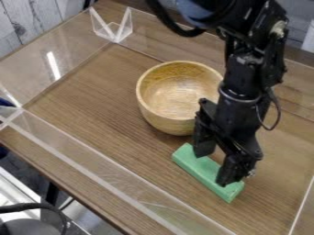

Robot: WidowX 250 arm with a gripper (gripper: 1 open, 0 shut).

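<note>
A black robot arm comes down from the top right, its gripper (221, 154) low over a green rectangular block (216, 184) that lies on the wooden table. The gripper is just above and partly in front of the block's upper right part. Its fingers are dark and blend together, so I cannot tell whether it is open or shut, or whether it touches the block.
A round tan bowl (166, 92) stands behind and left of the block, partly hidden by the arm. A clear plastic V-shaped piece (110, 27) is at the top left. The table's left part (86, 119) is clear. Cables lie at the lower left edge.
</note>
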